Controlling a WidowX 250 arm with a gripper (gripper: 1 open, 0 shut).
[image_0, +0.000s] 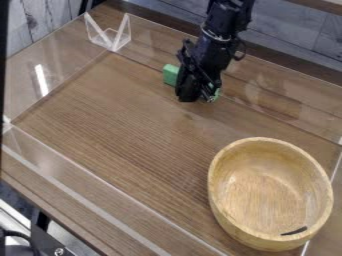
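My black gripper (190, 85) is low over the wooden table, toward the back middle, right at a green object (174, 74) that shows on both sides of it. The gripper's fingers cover part of the green object, so whether they grip it or only surround it I cannot tell.
A large round tan bowl (267, 174) stands at the front right. A clear plastic item (107, 32) lies at the back left. The middle and left of the wooden table (107, 140) are bare.
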